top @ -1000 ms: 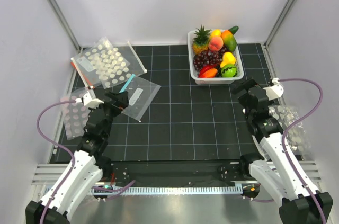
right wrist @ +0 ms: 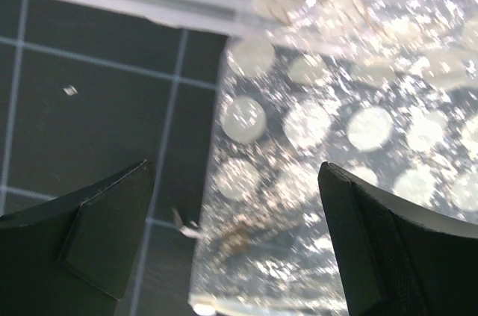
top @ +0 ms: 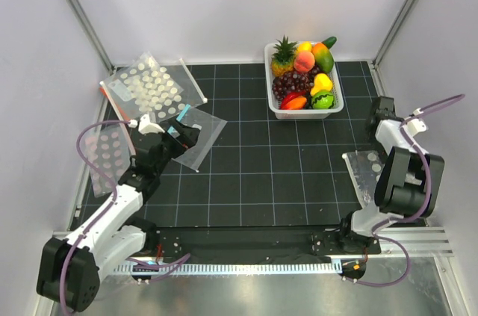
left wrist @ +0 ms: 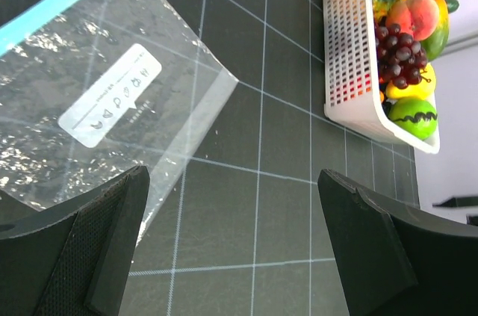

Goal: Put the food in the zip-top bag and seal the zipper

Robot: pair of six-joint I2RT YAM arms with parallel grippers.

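A clear zip bag with a blue zipper strip and a white label (top: pixel 203 144) lies flat on the dark tiled mat, left of centre. My left gripper (top: pixel 188 137) hangs over this bag, open and empty. In the left wrist view the bag (left wrist: pixel 179 84) spreads ahead of the open fingers (left wrist: pixel 112 234). Toy food, such as a pineapple (top: pixel 283 57), grapes (top: pixel 287 86) and a small watermelon (top: pixel 322 99), fills a white basket (top: pixel 337 103) at the back. On the far right, my right gripper is open above a dotted clear bag (right wrist: pixel 306 125), with nothing held.
Further dotted bags (top: pixel 160 84) lie at the back left, and another (top: pixel 108 160) is along the left wall. The right arm is close to the right side wall (top: pixel 448 107). Bare mat (top: pixel 258 170) stretches across the middle.
My right gripper has swung toward the right wall, its arm folding that way. My left gripper has shifted slightly right over the blue-zipper bag. Basket and food have stayed put.
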